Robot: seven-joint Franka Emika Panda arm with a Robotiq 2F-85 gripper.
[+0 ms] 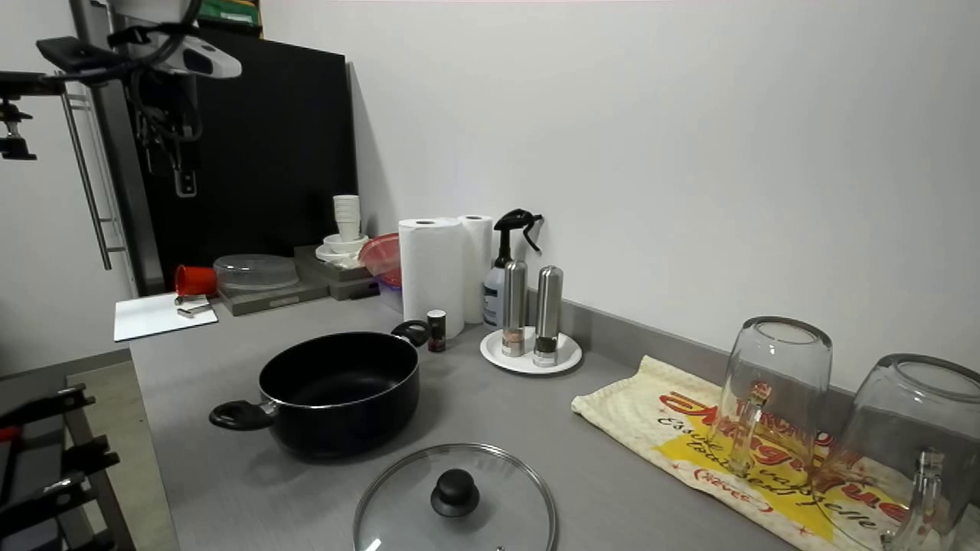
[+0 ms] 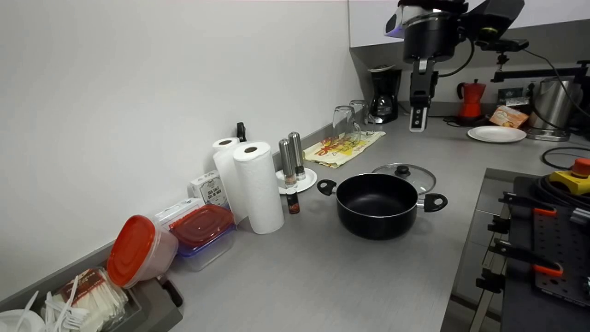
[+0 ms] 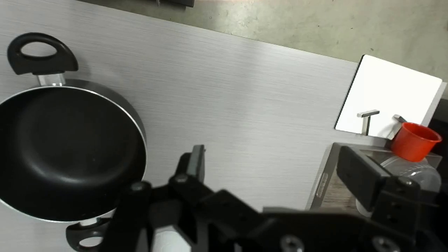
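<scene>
High above the counter hangs my gripper, open, its two fingers well apart and only bare counter seen between them in the wrist view. A black two-handled pot [image 2: 377, 204] stands uncovered on the counter; its inside [image 3: 67, 142] looks empty. The glass lid [image 1: 413, 500] with a black knob lies flat on the counter beside the pot. In exterior view 2 my gripper [image 2: 418, 119] appears higher than the pot, touching nothing.
Two steel mills stand on a white plate [image 1: 496, 357], with paper towel rolls [image 1: 432, 275] and a small spice jar [image 1: 437, 330] nearby. Upturned glass mugs [image 1: 776, 367] rest on a towel. A red cup [image 3: 415, 142] lies by a white board [image 3: 388, 92]. Mid-counter is clear.
</scene>
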